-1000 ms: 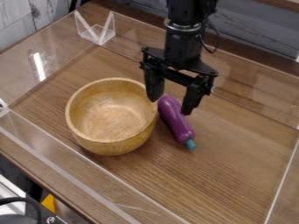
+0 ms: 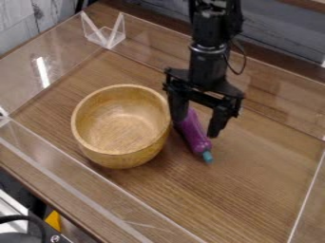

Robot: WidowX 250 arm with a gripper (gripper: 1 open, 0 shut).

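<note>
My black gripper [image 2: 200, 106] hangs over the middle of the wooden table [image 2: 89, 190], its two fingers spread apart and open. Just below it lies a purple elongated object [image 2: 195, 135] with a teal tip at its lower end; its upper end is close to or under the gripper's left finger. I see nothing held between the fingers.
A tan bowl [image 2: 120, 129] stands left of the purple object. A clear plastic corner piece is at the back left. The right and front parts of the table are clear. A dark cable shows at the lower left.
The gripper has shifted slightly over the last second, appearing a little lower in the view and turned somewhat. The purple object and bowl look essentially unmoved.
</note>
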